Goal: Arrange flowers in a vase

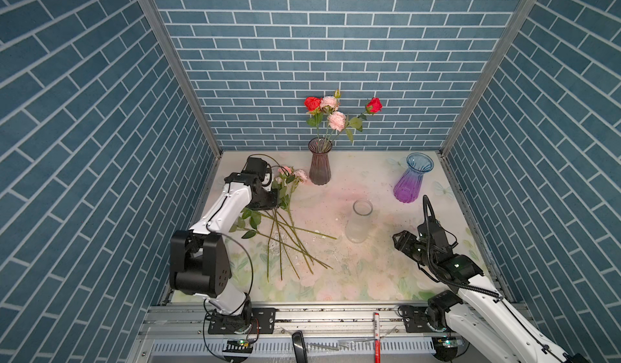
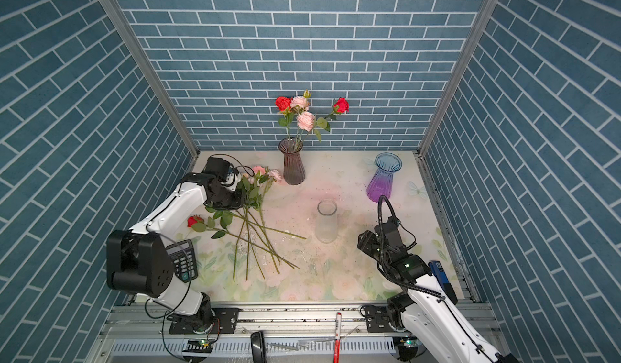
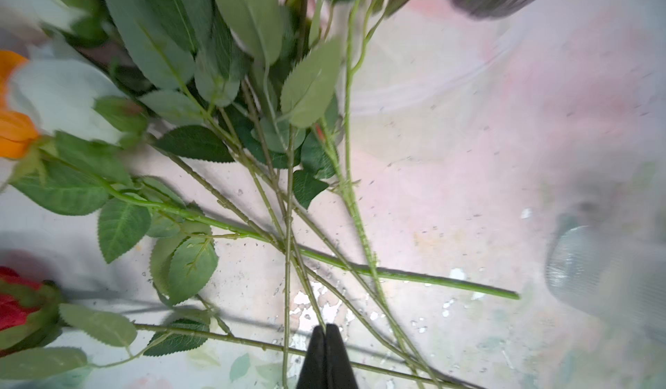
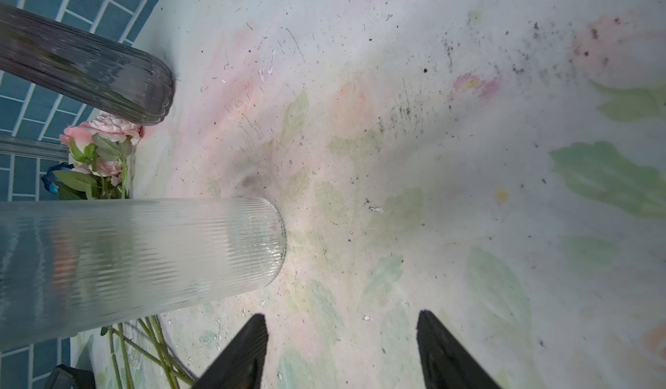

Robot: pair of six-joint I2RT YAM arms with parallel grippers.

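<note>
Loose flowers with crossed stems [image 1: 297,240] lie on the left of the table: pink, red [image 2: 194,221], white and orange [image 3: 15,129] blooms. A smoky vase [image 1: 321,169] at the back holds red and pink roses [image 1: 336,120]. A frosted clear vase [image 1: 359,227] stands mid-table, a blue-purple vase [image 1: 408,183] at back right. My left gripper is over the flower pile, shut; whether a thin stem is between its tips is unclear. My right gripper stands open, empty, right of the clear vase.
A calculator [image 2: 183,259] lies at the table's left, a blue object [image 2: 441,279] at the right edge. Tiled walls enclose back and sides. The table's front right is mostly clear.
</note>
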